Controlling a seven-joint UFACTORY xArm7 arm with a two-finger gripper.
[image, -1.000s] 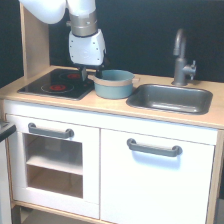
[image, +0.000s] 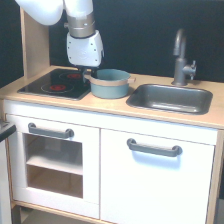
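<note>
A blue-grey pot (image: 111, 88) stands upright on the wooden counter of a toy kitchen, between the black stove top and the sink. Its left edge is close to or over the stove's right side. My gripper (image: 87, 73) hangs from a white arm at the upper left, with its dark fingers low at the pot's left handle. The fingers are small and dark against the background. Whether they are closed around the handle or only touching it, I cannot tell.
The black stove top (image: 58, 84) with red burner rings lies left of the pot. To the right are the empty sink (image: 170, 98) and a grey faucet (image: 181, 58). Two white cabinet doors with grey handles are below. A wooden post (image: 36, 40) rises at the left.
The pot has shifted slightly left toward the stove. My gripper has moved a little left along with it.
</note>
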